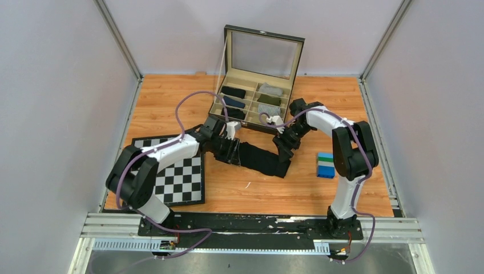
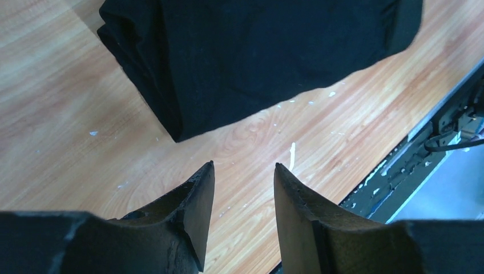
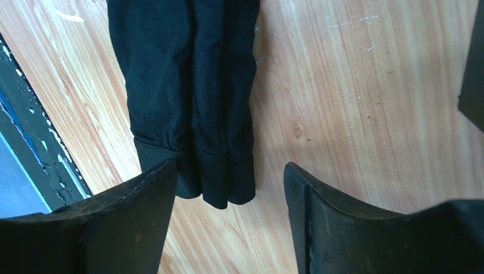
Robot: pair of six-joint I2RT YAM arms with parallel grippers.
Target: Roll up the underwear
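Black underwear (image 1: 259, 160) lies folded lengthwise into a band on the wooden table, its folded end with waistband layers (image 3: 214, 177) visible in the right wrist view. My left gripper (image 1: 231, 157) hovers at the band's left end; in the left wrist view its fingers (image 2: 191, 205) stand part open over bare wood beside the cloth (image 2: 228, 68), holding nothing. My right gripper (image 1: 283, 149) is over the band's right end; in the right wrist view its fingers (image 3: 151, 200) stand open either side of that end, with nothing gripped.
An open compartment box (image 1: 245, 123) with folded garments stands behind. A chequered board (image 1: 177, 182) lies at the left, blue and green blocks (image 1: 325, 170) at the right. The table in front of the cloth is mostly clear.
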